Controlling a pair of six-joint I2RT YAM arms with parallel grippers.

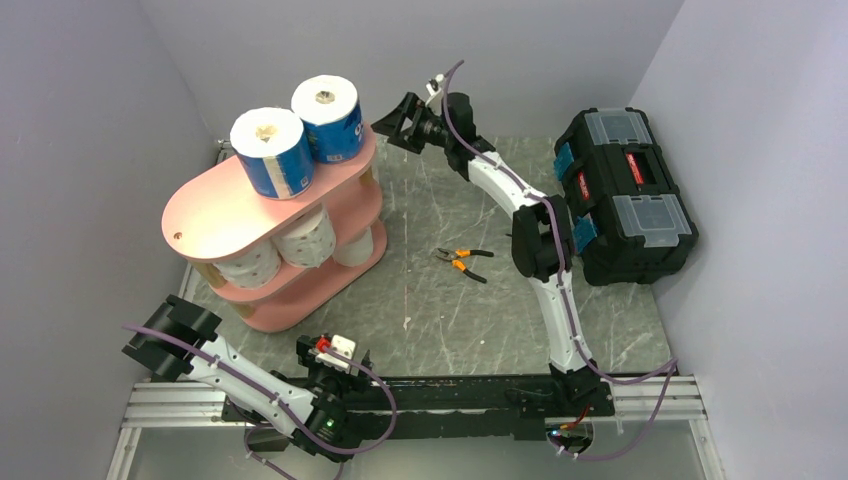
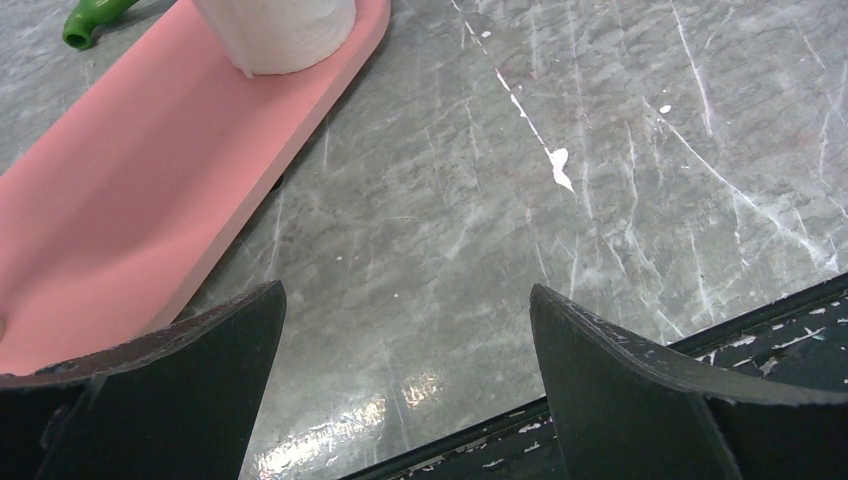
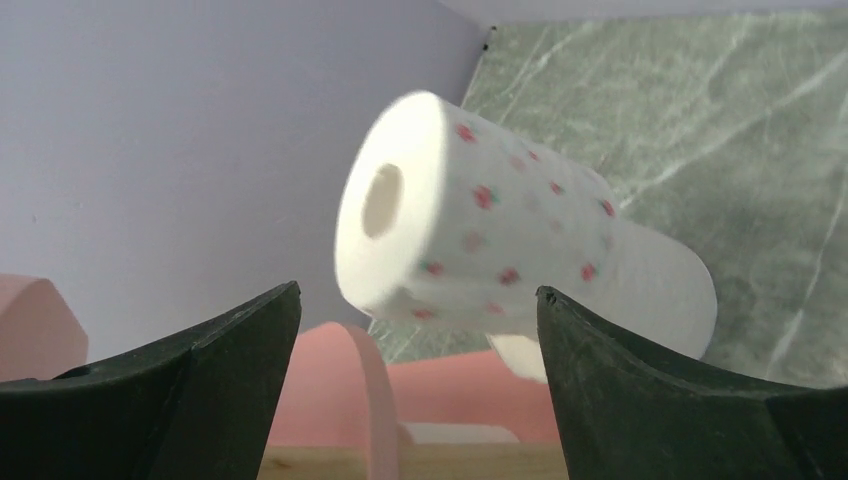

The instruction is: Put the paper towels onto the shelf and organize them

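Note:
Two blue-wrapped paper towel rolls [image 1: 272, 152] stand upright on the top board of the pink shelf [image 1: 215, 205]. White patterned rolls [image 1: 306, 238] sit on the middle board, and a plain white roll [image 1: 354, 248] stands on the bottom board. Beyond the shelf's right end, my right gripper [image 1: 392, 125] is open and empty. In the right wrist view, a white roll with red dots [image 3: 520, 215] appears past the fingertips, not gripped; its support is unclear. My left gripper stands open near the shelf's front, only floor between its fingers.
Pliers with orange-and-black handles [image 1: 465, 262] lie on the grey floor. A black toolbox stands at the right. A green bottle neck [image 2: 90, 22] shows behind the shelf's bottom board. The middle floor is mostly clear.

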